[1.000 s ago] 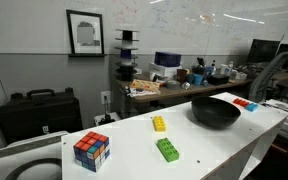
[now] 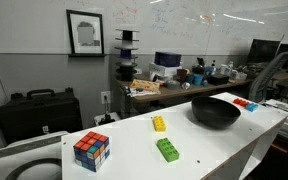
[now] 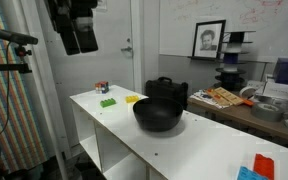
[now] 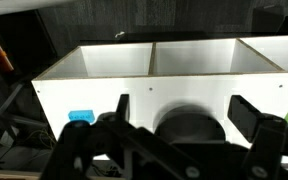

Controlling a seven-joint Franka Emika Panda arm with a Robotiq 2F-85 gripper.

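My gripper is open, its two black fingers wide apart with no object held between them. Beyond it, lower down on the white table, lies a round black bowl, partly covered by the gripper body. That bowl sits toward the table's right half in exterior view 1. A green block and a yellow block lie left of it, and a multicoloured cube stands at the near left. Red and blue blocks lie at the other end of the table.
Open white compartments line the table's side in the wrist view. A cluttered wooden bench runs behind the table, and a black case stands at the left. White tabletop is bare around the bowl.
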